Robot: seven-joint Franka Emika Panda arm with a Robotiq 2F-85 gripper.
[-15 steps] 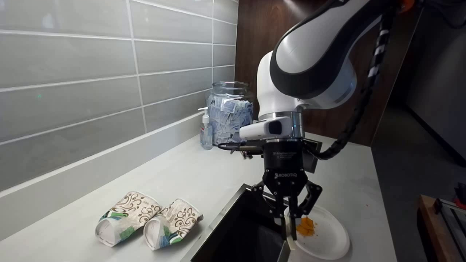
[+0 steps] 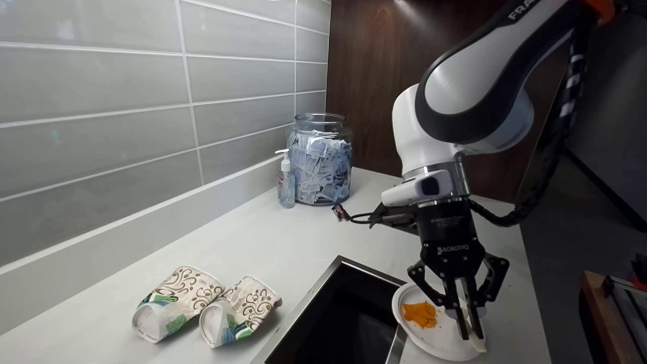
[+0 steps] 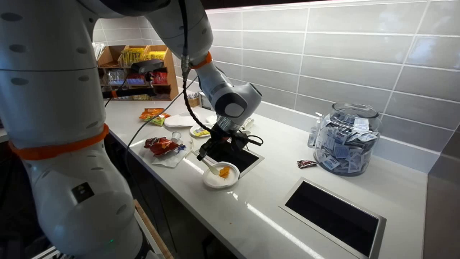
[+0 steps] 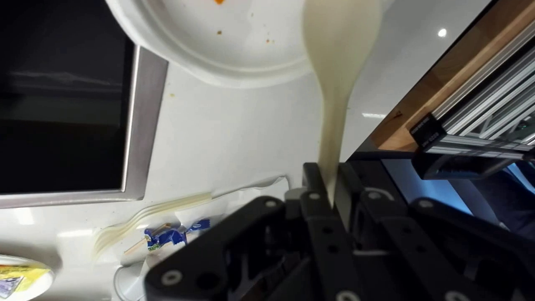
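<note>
A pale cream spoon (image 4: 334, 75) is pinched by its handle in my gripper, which is shut on it. In the wrist view its bowl end points away from the fingers, over the rim of a white plate (image 4: 250, 77). Orange crumbled food (image 2: 421, 314) lies on one side of that plate, seen from the first exterior view. There my gripper (image 2: 471, 336) hangs over the plate's other side. From the second exterior view, the spoon (image 3: 212, 168) slants down from the gripper (image 3: 201, 156) toward the plate; whether it touches the plate cannot be told.
Beside the plate is a dark rectangular opening with a metal rim (image 4: 145, 120). Two patterned paper cups (image 2: 182, 297) (image 2: 239, 309) lie on the counter. A red snack bag (image 3: 161, 146) lies on the near side. A packet-filled glass jar (image 3: 349, 140) stands farther along.
My gripper has moved right in the first exterior view, from the opening's edge across to the plate's far side, keeping the spoon. The orange food has stayed in place along with the plate.
</note>
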